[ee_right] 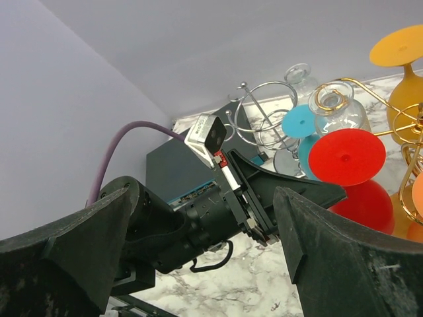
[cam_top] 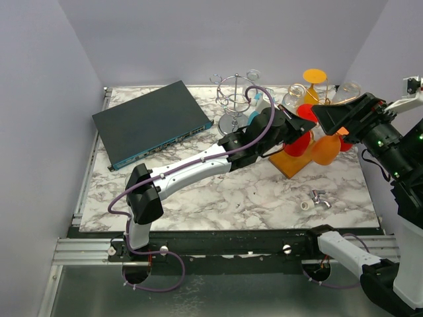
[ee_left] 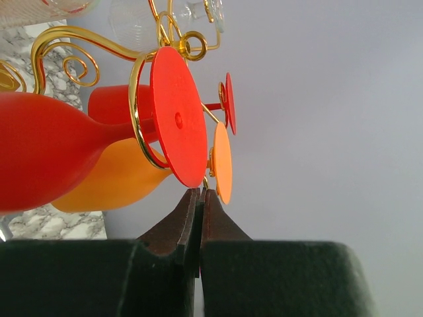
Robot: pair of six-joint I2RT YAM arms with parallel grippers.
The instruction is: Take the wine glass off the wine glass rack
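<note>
The red wine glass (ee_left: 53, 148) hangs upside down in the golden wine glass rack (ee_left: 99, 43), its flat round foot (ee_left: 177, 115) facing the left wrist camera. My left gripper is shut, its fingertips meeting just below the lower edge of that foot, with nothing between them. From the right wrist view, the same red foot (ee_right: 347, 157) lies just past the end of the left gripper. My right gripper stands open, its fingers wide apart and nothing held; in the top view it hovers above the rack's glasses.
An orange glass (ee_left: 112, 175) and a second red glass (ee_left: 229, 105) hang close behind. A silver rack (cam_top: 232, 105) with a blue glass stands to the left. Further left lies a flat dark box (cam_top: 152, 122). A small tap (cam_top: 317, 200) rests on the marble, whose front middle is clear.
</note>
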